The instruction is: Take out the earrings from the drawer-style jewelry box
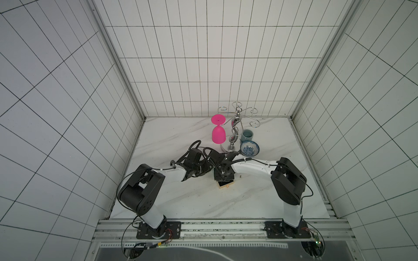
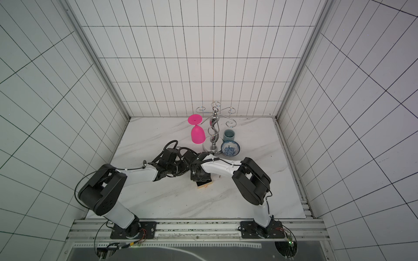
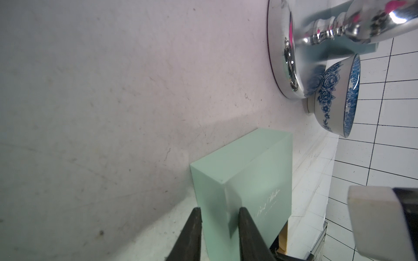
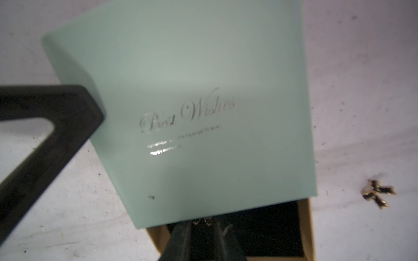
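Note:
A mint jewelry box (image 4: pixel 217 65) marked "Best Wishes" lies on the table, its drawer (image 4: pixel 307 230) with black lining pulled out toward the front. My left gripper is shut on a corner of the box. My right gripper is over the drawer, its fingers part open around a small gold piece (image 4: pixel 204 221) near the box's edge; whether they touch it I cannot tell. A gold bow-shaped earring (image 4: pixel 376 193) lies on the table right of the box in the right wrist view.
Behind the box stand a chrome rack (image 1: pixel 231 145) with a pink goblet (image 1: pixel 218 134), a teal cup (image 2: pixel 229 134) and a blue-patterned bowl (image 2: pixel 230 148). The table's sides and front are largely clear.

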